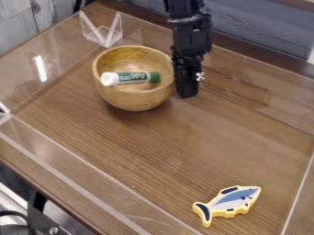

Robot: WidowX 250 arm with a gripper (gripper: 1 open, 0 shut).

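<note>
The black robot gripper [188, 83] hangs at the right edge of a round wooden bowl [135, 95], pointing down, shut with nothing visible between its fingers. Inside the bowl lies a mostly green cylinder with a white left end, resting slightly tilted toward the left side. A yellow-edged fish shape [229, 202] with a blue back lies at the lower right of the wooden table.
A clear plastic, angular object [102, 27] stands behind the bowl at the back left. The middle and right of the table [160, 161] are bare except for the fish shape. Cables show beyond the left edge.
</note>
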